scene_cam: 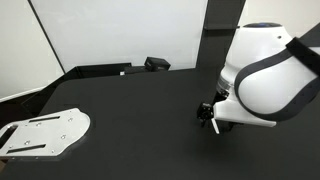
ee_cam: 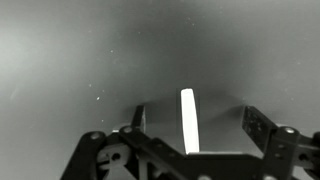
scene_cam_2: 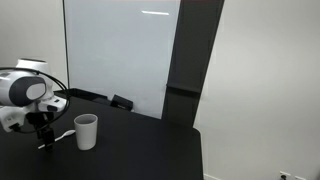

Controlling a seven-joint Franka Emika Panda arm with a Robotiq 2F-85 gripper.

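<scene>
A thin white utensil, perhaps a spoon [scene_cam_2: 66,134], lies on the black table beside a white cup [scene_cam_2: 86,132]. Its straight handle [ee_cam: 189,120] runs between the spread fingers in the wrist view, with a gap on either side and the lower part hidden behind the gripper body. My gripper is open, pointing down over it, and grips nothing. From exterior view 1, the gripper [scene_cam: 207,113] is low near the table and covers most of the utensil; only a short white piece [scene_cam: 215,126] shows.
A white slotted plate [scene_cam: 45,134] occupies the table's left edge in exterior view 1. At the back sits a small black box [scene_cam: 157,64]. Bare table lies between plate and gripper. The cup stands close to the gripper in exterior view 2.
</scene>
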